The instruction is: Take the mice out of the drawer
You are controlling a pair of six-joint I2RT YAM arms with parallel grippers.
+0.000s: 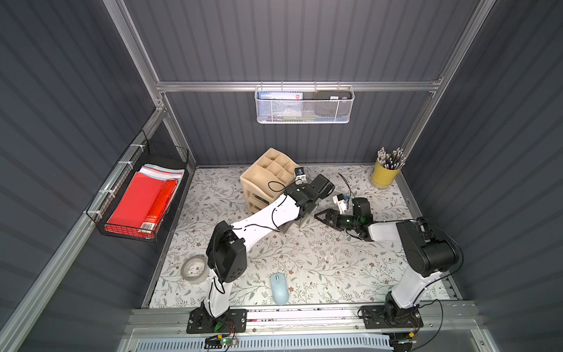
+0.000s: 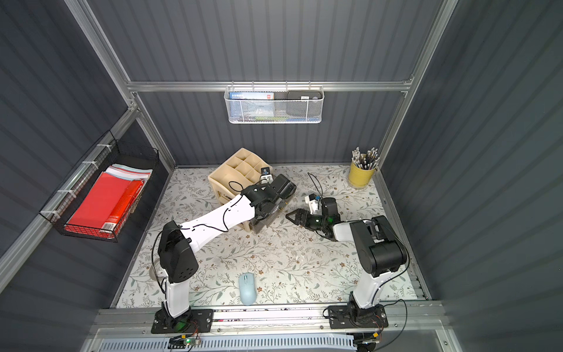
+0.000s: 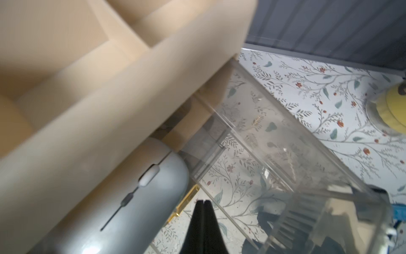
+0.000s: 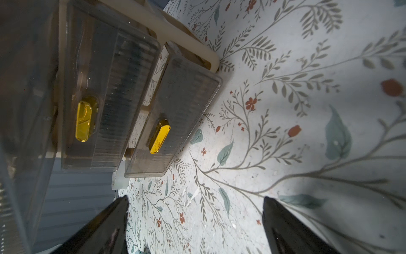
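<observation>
In the left wrist view a grey mouse [image 3: 148, 190] lies with its wheel end showing, partly hidden by the beige organizer's [image 3: 139, 80] top edge. A clear drawer [image 3: 304, 152] is pulled out from the organizer. My left gripper is shut, its dark fingertips together beside the mouse, with nothing seen between them. Another mouse, light blue [image 1: 279, 288], rests on the table near the front edge. To the right of the organizer, low over the table, my right gripper stands open and empty, its fingers wide apart.
Closed lower drawers with yellow handles [image 4: 159, 136] show in the right wrist view. A yellow pen pot [image 1: 384, 174] stands at the back right. A tape roll [image 1: 194, 268] lies front left, and the front middle and right of the table is mostly clear.
</observation>
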